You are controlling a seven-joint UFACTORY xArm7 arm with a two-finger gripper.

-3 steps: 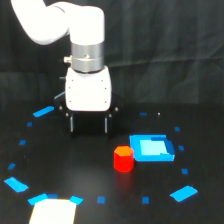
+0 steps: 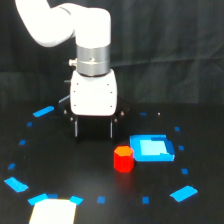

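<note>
A red block [image 2: 123,159] with a roughly hexagonal outline stands on the black table, right of the middle. Just behind it and to its right lies a blue square frame [image 2: 152,137] with a pale inside; the block covers part of the frame's near left edge. My gripper [image 2: 94,130] points down from the white arm, behind and to the left of the red block. Its dark fingers are spread wide, and nothing shows between them.
A whitish square [image 2: 52,211] lies at the front left edge of the view. Several flat blue tape strips, such as the right one [image 2: 184,193], and small blue marks dot the table. The front middle looks clear; a dark curtain hangs behind.
My gripper has shifted slightly to the right and a little lower in the view, its fingers still apart. The red block and the blue frame have not moved.
</note>
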